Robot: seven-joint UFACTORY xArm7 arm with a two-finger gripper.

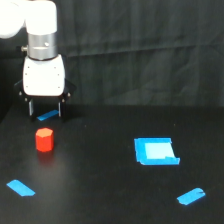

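Note:
A small red block stands upright on the dark table at the left. My white gripper hangs pointing down behind and above it, with its dark fingers spread apart. No object shows between the fingers, and the gripper is apart from the block. At the right of centre, a white square lies flat inside a border of blue tape.
Blue tape strips lie on the table at front left, front right and below the gripper. Between the block and the white square the table is clear. A dark curtain hangs behind.

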